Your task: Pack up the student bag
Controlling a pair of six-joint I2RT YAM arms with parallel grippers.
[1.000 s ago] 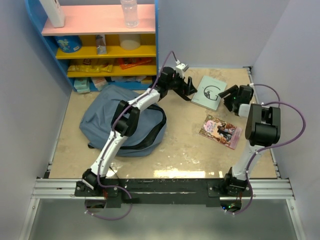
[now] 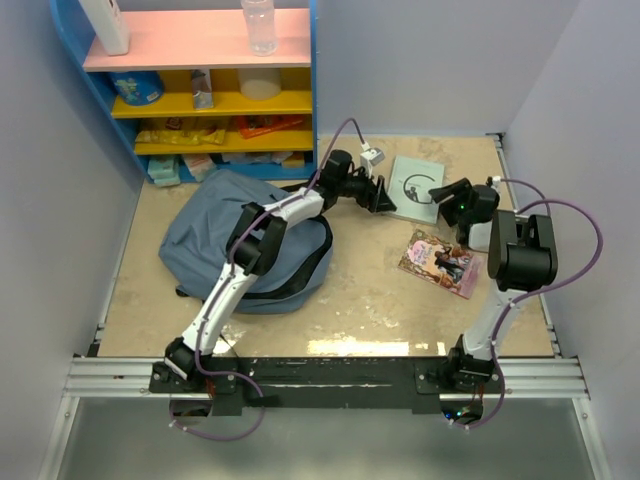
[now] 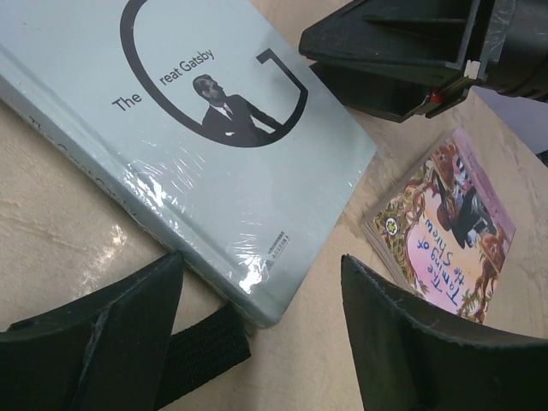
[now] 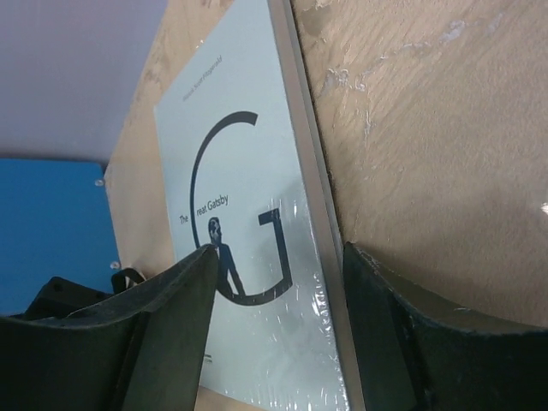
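The pale Great Gatsby book (image 2: 415,175) (image 3: 205,171) (image 4: 248,145) lies at the back right of the table, between my grippers. My left gripper (image 2: 378,200) is open at the book's left edge, its fingertips either side of the spine's near corner in the left wrist view. My right gripper (image 2: 448,195) is open at the opposite edge, its fingertips low over that edge. A pink floral book (image 2: 440,262) (image 3: 445,223) lies nearer the front. The blue-grey bag (image 2: 210,240) lies at the left, partly under my left arm.
The blue shelf unit (image 2: 310,70), stocked with bottles and packets, stands at the back left. Walls border the table at the back and right. The front middle of the table (image 2: 370,310) is clear.
My left gripper has moved toward the front and slightly right, to the book's edge. The right gripper has shifted slightly left, and the book has straightened a little.
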